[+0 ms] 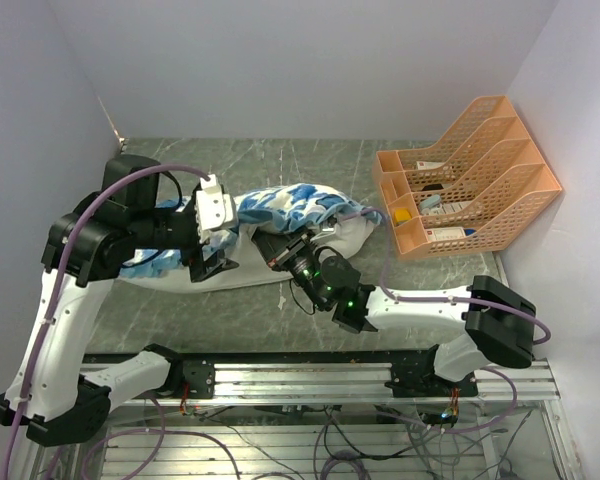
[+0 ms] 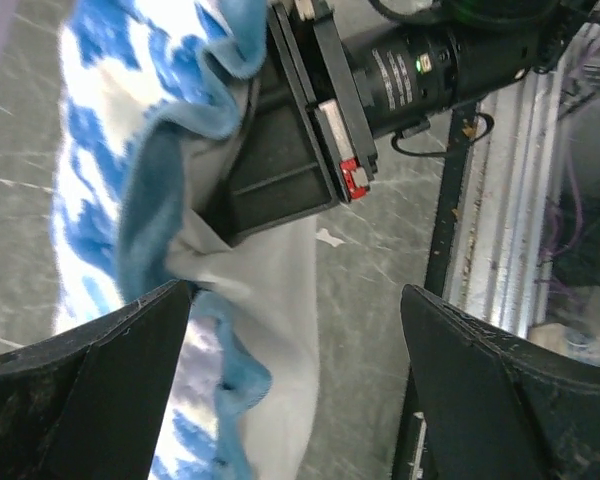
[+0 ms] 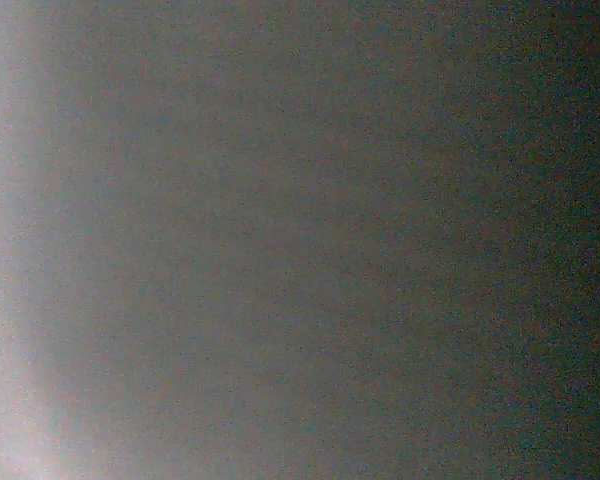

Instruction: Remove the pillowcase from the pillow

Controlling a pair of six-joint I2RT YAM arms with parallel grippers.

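Note:
The pillow (image 1: 350, 237) lies across the table in the top view, pale and bare along its near side. Its blue-and-white pillowcase (image 1: 298, 205) covers the far side, with a folded edge running along the pillow. My left gripper (image 1: 218, 265) is open over the pillow's left part. In the left wrist view its fingers (image 2: 90, 390) stand wide apart, the pillowcase's blue edge and the white pillow showing in the gap between them. My right gripper is shut, its tip tucked against the pillow under the pillowcase edge. Those fingertips are hidden. The right wrist view is a grey blur.
An orange organizer (image 1: 412, 245) with small items stands at the right. Grey table (image 1: 250, 325) is clear in front of the pillow, up to the metal rails (image 1: 300, 375). Walls close in the back and sides.

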